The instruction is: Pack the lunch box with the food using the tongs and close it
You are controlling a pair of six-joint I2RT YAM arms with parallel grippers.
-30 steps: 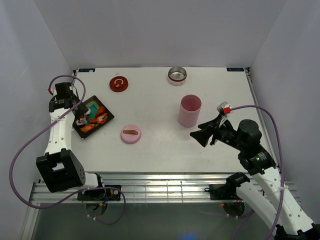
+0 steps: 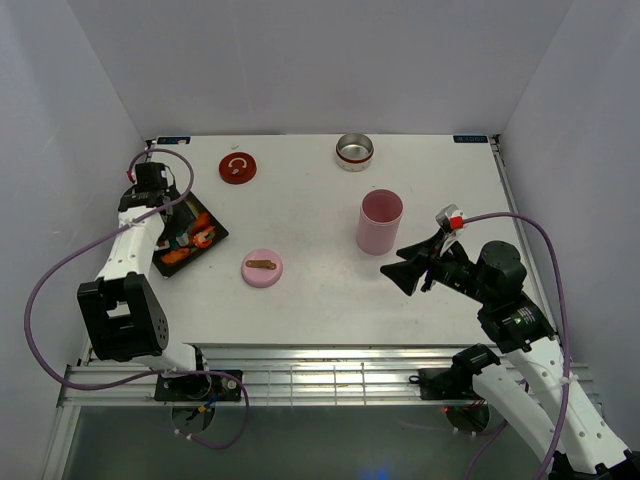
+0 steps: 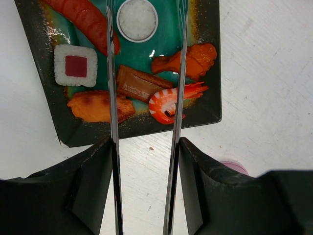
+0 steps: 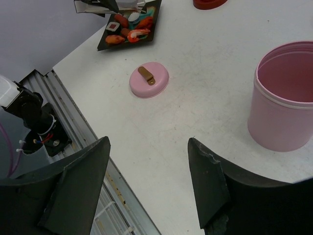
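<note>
My left gripper is open over the black food tray [image 3: 58, 122], its long metal fingers either side of a small white cup [image 3: 137, 19] and brown piece [image 3: 137, 83]. The tray also holds a sausage [image 3: 80, 19], sushi [image 3: 76, 66], shrimp [image 3: 161, 105], and orange fried pieces [image 3: 89, 106]. A pink lid with a brown bar [image 2: 261, 267] lies right of the tray. My right gripper [image 2: 405, 270] hangs at the right; its fingertips' exact gap is unclear, with nothing seen between them in the right wrist view.
A pink cylinder container [image 2: 376, 232] stands centre-right, a steel round container [image 2: 355, 150] at the back, a red-brown lid [image 2: 238, 172] at the back left. The middle of the table is clear. Walls border the sides and back.
The left arm has shifted slightly to the right over the tray. The right arm is almost unchanged.
</note>
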